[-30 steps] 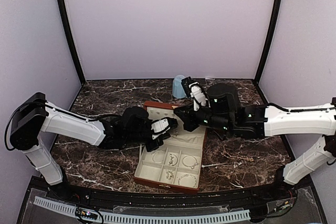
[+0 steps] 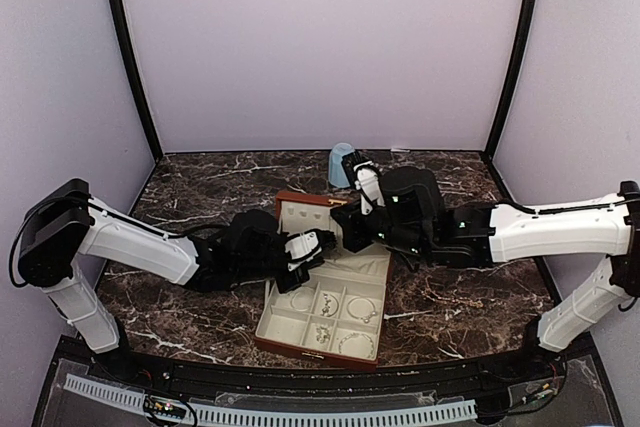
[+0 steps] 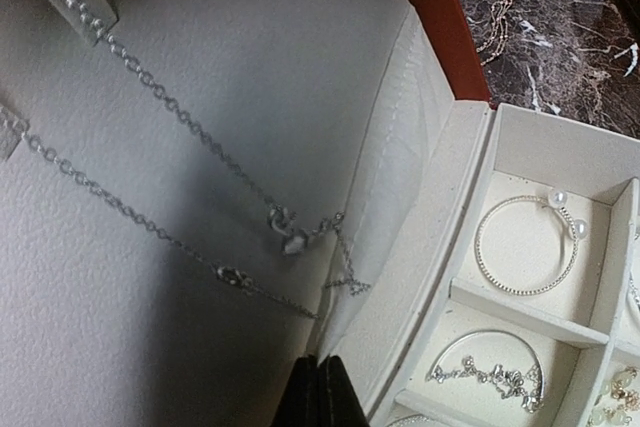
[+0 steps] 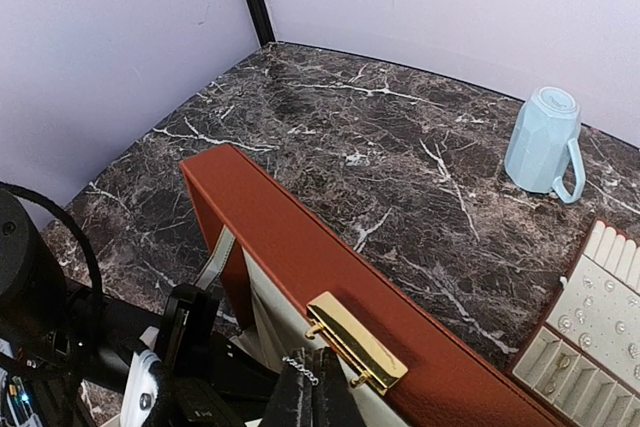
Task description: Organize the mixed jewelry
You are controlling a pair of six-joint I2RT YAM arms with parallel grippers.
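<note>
The jewelry box stands open, its lid raised. In the left wrist view, two strands of a silver necklace run down the lid lining from small tabs, and their lower ends reach the white fabric pocket. My left gripper is shut, its tips at the pocket's edge; the fabric appears pinched there. At the lid's top edge, beside the gold clasp, my right gripper is shut with a thin silver chain across its tips. Bracelets lie in the base compartments.
A light-blue cup sits upside down behind the box. To the right is a tray with rings and small slots. A loose chain lies on the marble. Both arms crowd the lid.
My right gripper and forearm have shifted slightly left and down over the lid. The left arm has barely moved, and the box and cup stay put.
</note>
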